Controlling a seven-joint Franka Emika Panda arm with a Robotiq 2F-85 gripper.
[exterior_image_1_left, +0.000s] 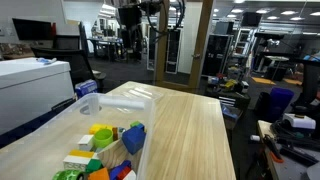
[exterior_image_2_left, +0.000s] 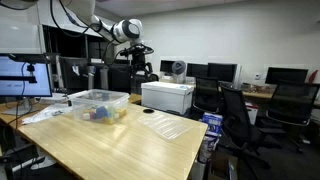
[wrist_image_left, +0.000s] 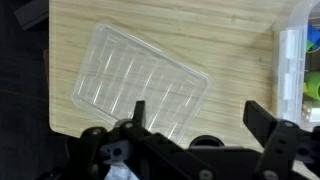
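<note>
My gripper is open above the table, its two dark fingers wide apart with nothing held between them. Under it, toward the left in the wrist view, a clear ribbed plastic lid (wrist_image_left: 140, 82) lies flat on the wood. This lid (exterior_image_2_left: 163, 125) also shows on the tabletop in exterior view 2. A clear plastic bin (exterior_image_2_left: 78, 100) stands on the table, holding several coloured blocks and toys, among them a blue block (exterior_image_1_left: 134, 138) and a yellow one (exterior_image_1_left: 85, 143). Only one side of the bin (wrist_image_left: 290, 75) enters the wrist view at right.
A small black round object (exterior_image_2_left: 149, 111) rests near the table's back edge. Behind the table stands a white cabinet (exterior_image_2_left: 167, 96). The wooden tabletop (exterior_image_2_left: 130, 150) has bare room in front of the lid. Office chairs (exterior_image_2_left: 246, 110) stand beyond the table.
</note>
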